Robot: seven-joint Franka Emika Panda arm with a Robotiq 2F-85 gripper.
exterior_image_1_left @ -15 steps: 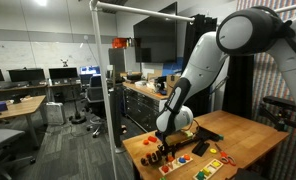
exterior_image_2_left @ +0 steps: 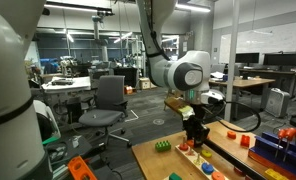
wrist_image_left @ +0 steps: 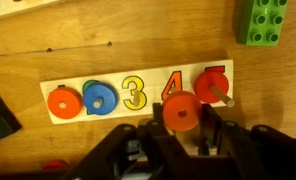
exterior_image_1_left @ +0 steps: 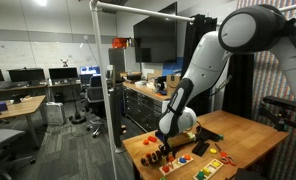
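In the wrist view a red ring with a central hole [wrist_image_left: 182, 111] is between the fingers of my gripper, which is shut on it. Below it lies a wooden number board [wrist_image_left: 107, 91] with a yellow 3 and an orange 4 showing. An orange-red ring [wrist_image_left: 64, 102] and a blue ring [wrist_image_left: 99, 98] sit at the board's left end. Another red ring [wrist_image_left: 212, 86] is at the right end, with a wooden peg beside the held ring. Exterior view 1 shows the gripper low over the table, its fingertips too small to make out.
A green studded block [wrist_image_left: 261, 22] stands at the upper right of the wrist view, and a black object [wrist_image_left: 0, 117] at the left. Another wooden board [wrist_image_left: 16, 6] crosses the upper left corner. Bare table lies between the boards.
Over the last second the arm and gripper shift barely, if at all. The board and the things around it look unmoved.
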